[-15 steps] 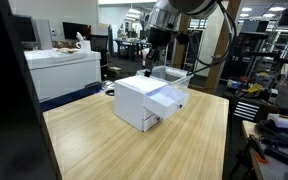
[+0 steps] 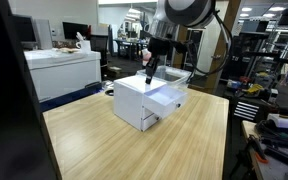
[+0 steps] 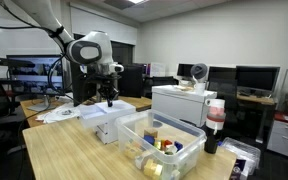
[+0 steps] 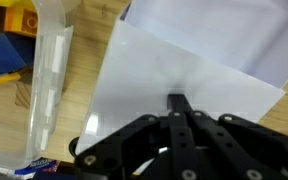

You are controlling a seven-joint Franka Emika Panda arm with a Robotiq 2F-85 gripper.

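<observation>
A white drawer unit (image 2: 128,104) stands on the wooden table, its upper drawer (image 2: 166,99) pulled open toward the right in exterior view 1. My gripper (image 2: 148,78) points down at the unit's top, near the open drawer. From the other side, the gripper (image 3: 110,102) also appears low over the white top. The wrist view shows the dark gripper shut in front of the glossy top panel (image 4: 164,75), with nothing visible between its fingers. Part of the open drawer's interior (image 4: 224,25) shows above that panel. Whether the fingertips touch the top is hard to tell.
A clear bin (image 3: 189,160) with colored blocks stands close beside the unit. Behind it on the table are a cup-topped dark container (image 3: 215,115) and another clear tray (image 3: 246,155). The table's near part (image 2: 94,140) is clear in exterior view 1.
The gripper has come down a little toward the top of the drawer unit over the last second. The unit and its open drawer look unmoved.
</observation>
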